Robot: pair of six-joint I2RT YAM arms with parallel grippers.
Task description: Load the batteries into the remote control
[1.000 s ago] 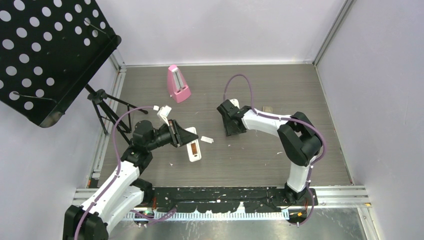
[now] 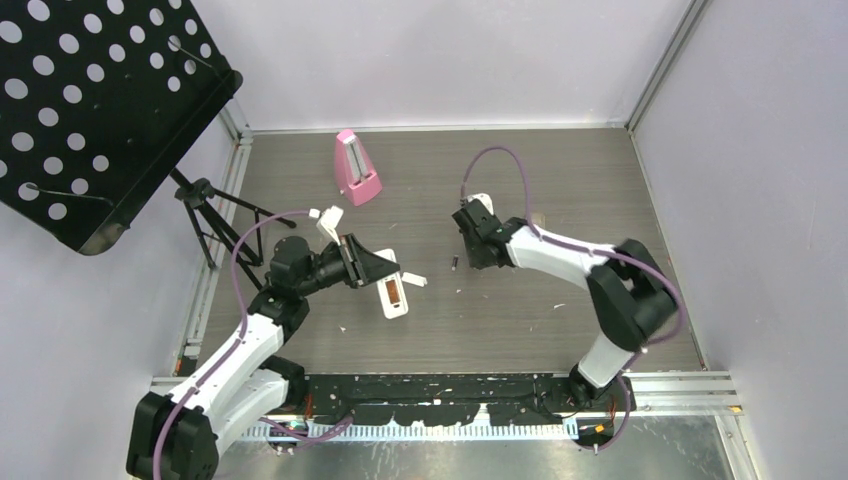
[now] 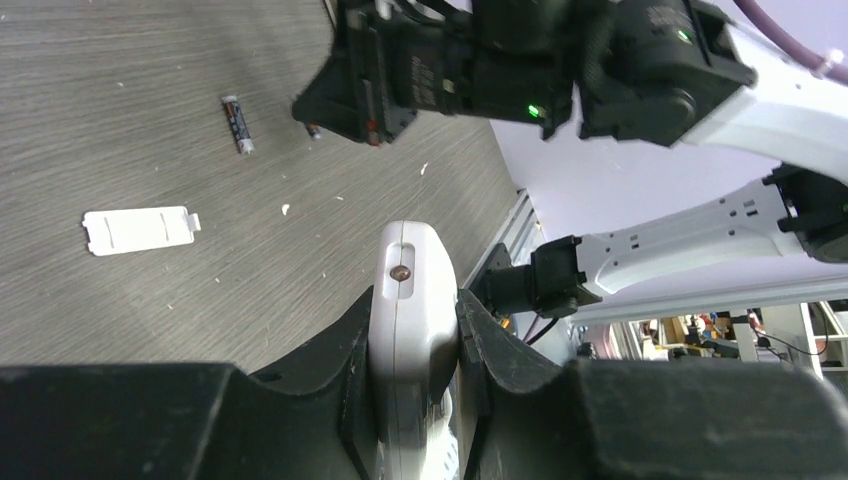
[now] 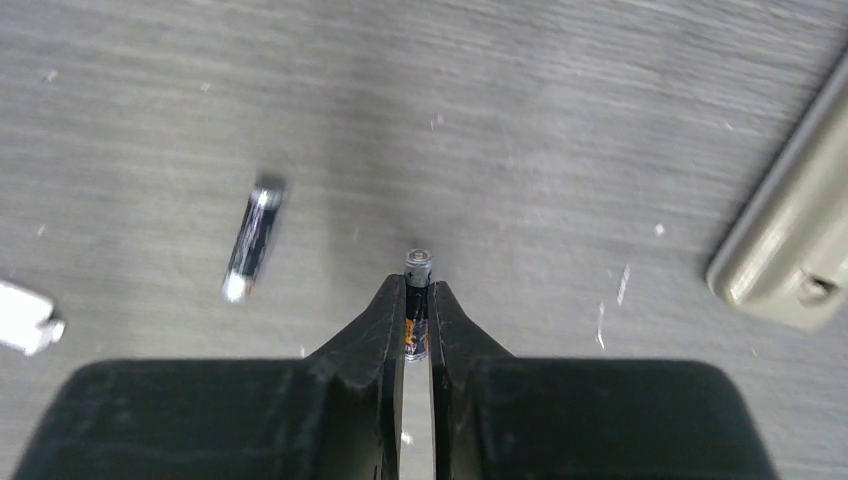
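Note:
My left gripper point(image 2: 388, 268) is shut on the white remote control point(image 2: 392, 298), whose open compartment shows in the top view; its end fills the fingers in the left wrist view point(image 3: 410, 300). The loose white cover point(image 2: 414, 280) lies on the table beside it point(image 3: 138, 230). My right gripper is shut on a battery point(image 4: 418, 265), with another battery point(image 4: 254, 238) lying on the table to its left. In the top view, the right gripper's tips are hidden by its body.
A pink metronome point(image 2: 356, 170) stands at the back. A black perforated stand point(image 2: 110, 120) occupies the left. A beige object point(image 4: 785, 230) lies beside the right gripper. Much of the surrounding tabletop point(image 2: 540, 330) is clear.
My right arm has shifted to the right, uncovering the loose battery in the top view. The left gripper and remote have moved very slightly rightward.

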